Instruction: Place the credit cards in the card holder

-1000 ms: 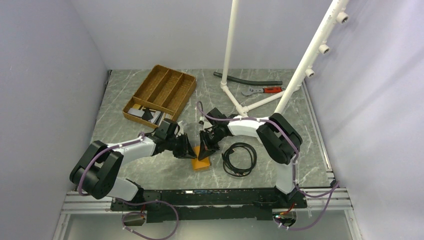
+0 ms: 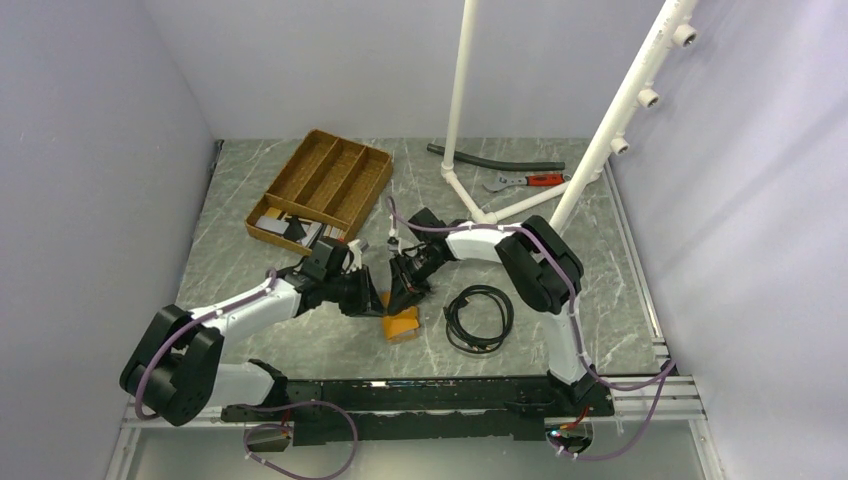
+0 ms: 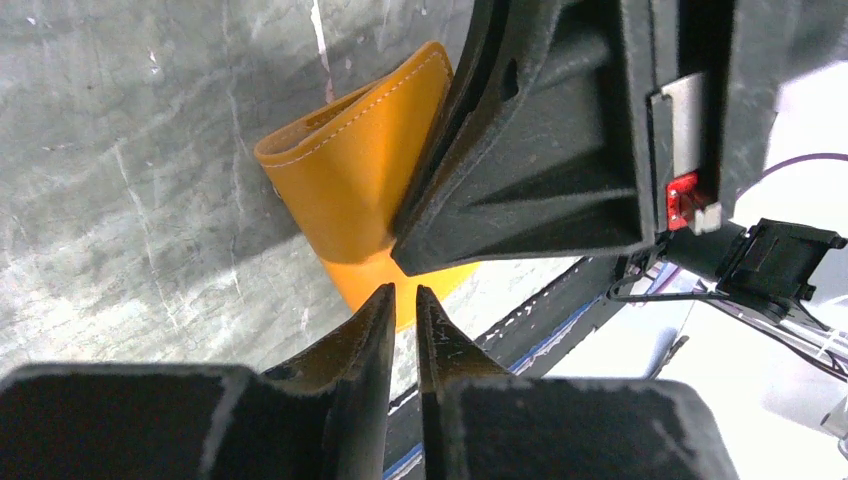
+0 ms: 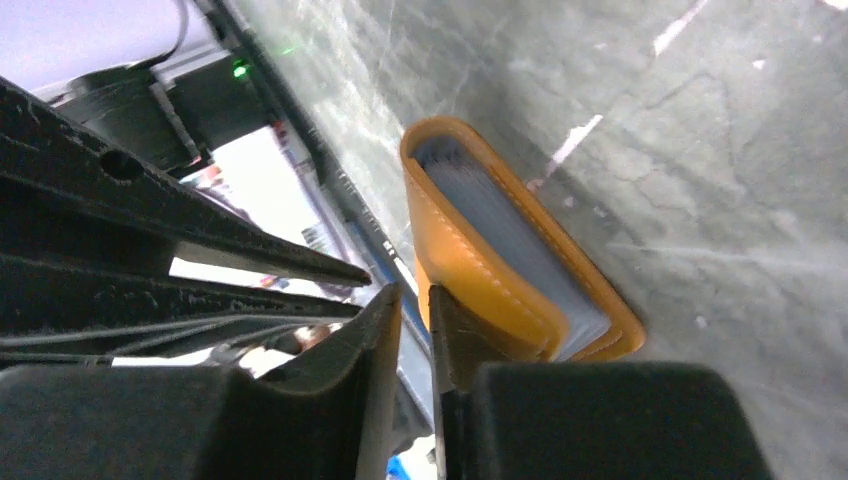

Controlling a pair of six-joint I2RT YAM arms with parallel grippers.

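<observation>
The orange card holder [image 2: 401,323] stands on the table between my grippers, its stitched mouth facing up and gaping. Inside it, a grey flat surface [image 4: 570,310] shows in the right wrist view; whether this is a card or lining I cannot tell. My left gripper is shut with its fingertips beside the holder, at the left side in the top view. At the holder's upper edge is my right gripper, its fingers narrowly apart beside the near wall. Black fingers of the right gripper cover part of the holder in the left wrist view.
A brown divided tray [image 2: 375,185] lies behind the left arm, with several flat grey, black and white items [image 2: 272,226] in its front compartment. A coiled black cable [image 2: 478,318] sits right of the holder. White pipes [image 2: 520,205] and a red-handled wrench [image 2: 545,180] occupy the back right.
The right gripper has moved slightly left along the holder's upper edge. My left arm's elbow has shifted left and toward the front, while its gripper stays beside the holder.
</observation>
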